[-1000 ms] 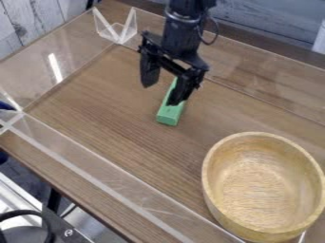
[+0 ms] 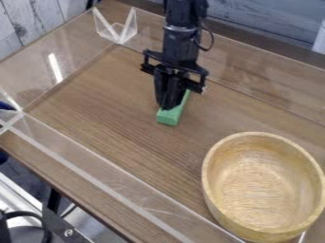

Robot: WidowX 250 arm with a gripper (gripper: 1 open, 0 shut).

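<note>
A green block (image 2: 172, 115) lies on the wooden table near the middle of the camera view. The black robot gripper (image 2: 170, 89) hangs from above right over the block's upper end, partly hiding it; whether its fingers touch the block or have it between them cannot be told.
A large tan bowl (image 2: 260, 185) fills the lower right of the table. A white angular object (image 2: 116, 27) stands at the back left. Black cables lie at the lower left, off the table's edge. The left and middle of the wooden surface (image 2: 89, 114) are clear except for the green block and the white angular object.
The gripper has drawn together from a wider, splayed pose and turned, now sitting over the upper part of the block. The bowl has not moved.
</note>
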